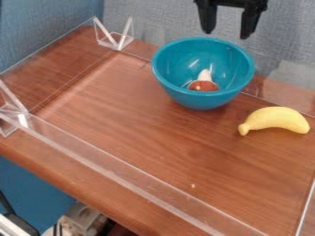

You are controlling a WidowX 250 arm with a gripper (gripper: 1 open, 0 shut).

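Observation:
My gripper (229,22) is open at the top centre of the camera view, raised above the back of a teal bowl (176,64), its two black fingers apart with nothing between them. Inside the bowl lies a red and white object (204,85), too small to identify for sure. A yellow banana (275,120) lies on the wooden table to the right of the bowl, apart from it.
The wooden table (123,138) has low clear edging along its sides. Clear triangular brackets (113,35) stand at the back left and left edge. The middle and front of the table are clear.

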